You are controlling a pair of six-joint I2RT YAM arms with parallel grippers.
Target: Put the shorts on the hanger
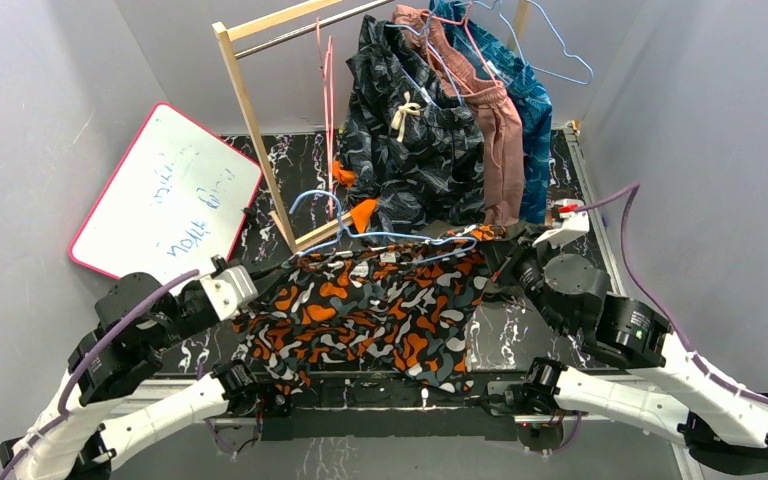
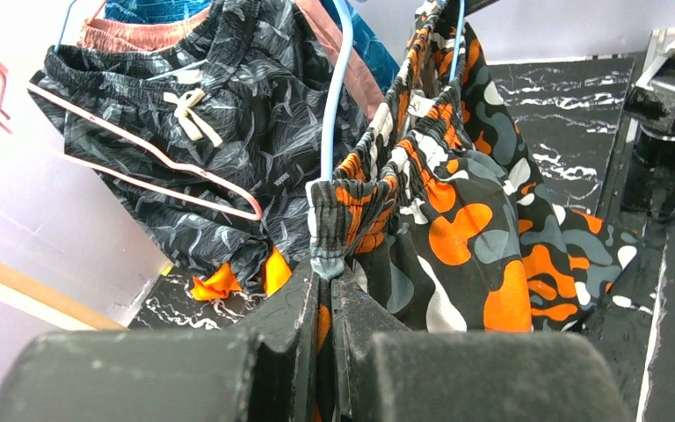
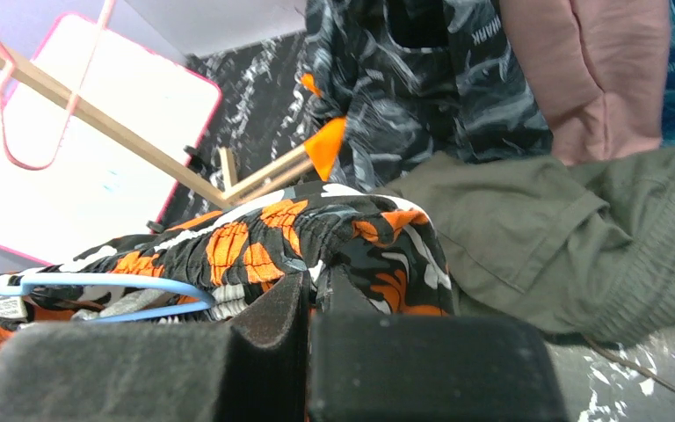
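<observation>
Orange, grey and black camouflage shorts (image 1: pixel 360 315) hang spread between my two grippers. The left gripper is shut on the left end of the waistband (image 2: pixel 352 211). At the opposite end, my right gripper is shut on gathered waistband cloth. A light blue hanger (image 1: pixel 380 236) lies along the waist. Its left part (image 2: pixel 334 97) runs down into the waistband's left corner in the left wrist view, its lower end hidden there. In the right wrist view its rounded right end (image 3: pixel 198 297) rests at the waist opening, short of my right fingers.
Behind is a wooden rack (image 1: pixel 245 110) with black shorts (image 1: pixel 410 130), pink shorts (image 1: pixel 500 140) and blue shorts (image 1: pixel 535 110) on it. A pink empty hanger (image 1: pixel 327 110) hangs at its left. A whiteboard (image 1: pixel 165 190) lies left; folded olive cloth (image 3: pixel 527 237) lies right.
</observation>
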